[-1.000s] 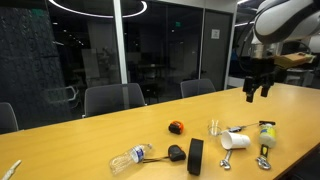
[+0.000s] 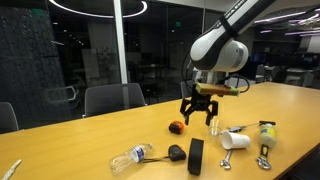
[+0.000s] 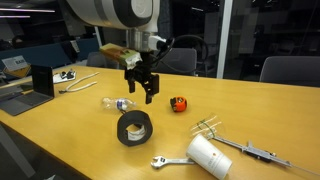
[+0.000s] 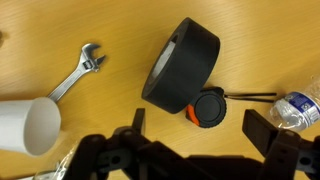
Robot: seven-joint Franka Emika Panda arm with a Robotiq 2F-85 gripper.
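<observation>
My gripper (image 2: 198, 116) hangs above the table with its fingers spread and nothing between them. In exterior view 2 the gripper (image 3: 140, 95) appears over the area of a thick black ring (image 3: 135, 128), which stands on edge on the table. The wrist view shows the black ring (image 4: 190, 70) ahead of the open fingers, apart from them. Close to the ring lies a small black round item (image 4: 209, 107) with an orange edge. A clear bottle (image 4: 297, 110) is on its side at the right of that view, and a white cup (image 4: 42, 127) at the left.
A wrench (image 4: 78, 70) lies near the cup. An orange-and-black round object (image 2: 177, 127) sits farther back. Another wrench (image 2: 264, 160) and a greenish container (image 2: 267, 135) are at the right. A laptop (image 3: 32, 85) stands at the left in exterior view 2. The left table stretch in exterior view 1 is mostly clear.
The arm has swung left in exterior view 1 and come lower, from over the right side toward the black ring. The gripper stays open. Objects on the table have not visibly moved.
</observation>
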